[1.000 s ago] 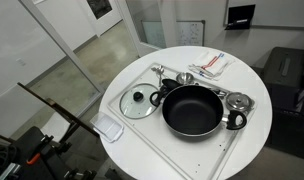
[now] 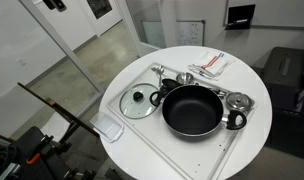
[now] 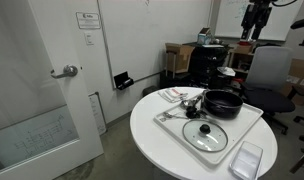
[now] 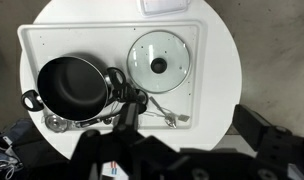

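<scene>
My gripper stands open with nothing between its fingers, and the wrist view looks down on the round table from above. A black pot (image 4: 74,87) with two handles sits on a white tray (image 4: 42,40). To its right in that view lies a glass lid (image 4: 159,60) with a black knob. Metal utensils (image 4: 169,114) lie on the tray near the gripper, partly covered by it. In exterior view 2 the gripper (image 3: 254,22) hangs high at the upper right, well clear of the pot (image 3: 222,103).
A clear plastic container (image 3: 246,160) stands near the table edge beside the tray. A small metal pot (image 2: 239,101) is next to the black pot. Papers or cloth (image 2: 212,65) lie at the table's far side. An office chair (image 3: 267,80) stands behind the table.
</scene>
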